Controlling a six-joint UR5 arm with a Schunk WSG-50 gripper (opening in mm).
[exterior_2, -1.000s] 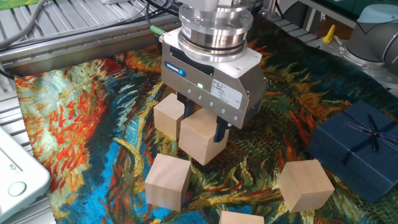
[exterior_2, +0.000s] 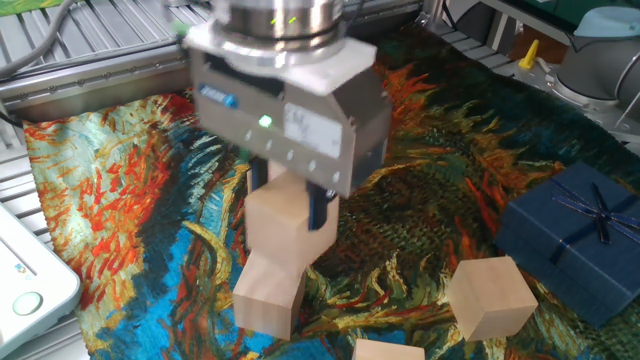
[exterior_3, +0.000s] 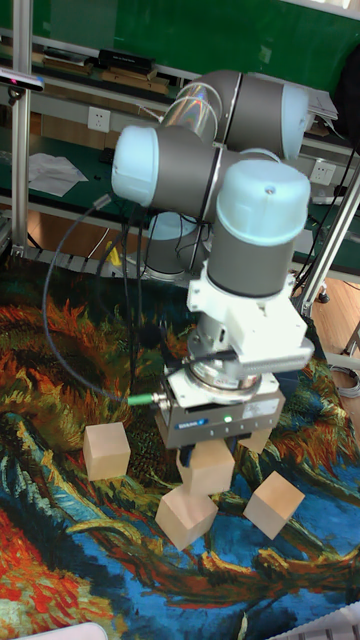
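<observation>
A pale wooden cube (exterior_2: 288, 225) is held between the dark fingers (exterior_2: 318, 206) of my gripper (exterior_2: 288, 203), which is shut on it above the cloth. In exterior view 2 the lower part of this cube overlaps a second wooden cube (exterior_2: 268, 300) lying on the cloth; whether they touch cannot be told. Exterior view 3 shows the held cube (exterior_3: 209, 471) just behind a resting cube (exterior_3: 186, 518). Another cube (exterior_3: 256, 439) is mostly hidden behind the gripper.
Further wooden cubes lie on the patterned cloth: one at right (exterior_2: 492, 298) and one cut off by the bottom edge (exterior_2: 388, 351). A dark blue ribboned box (exterior_2: 575, 240) stands at far right, a white device (exterior_2: 35, 275) at left. Cloth between is otherwise clear.
My gripper has carried its cube leftward in exterior view 2, from beside the rear cube to in front of it. The resting cubes have stayed put.
</observation>
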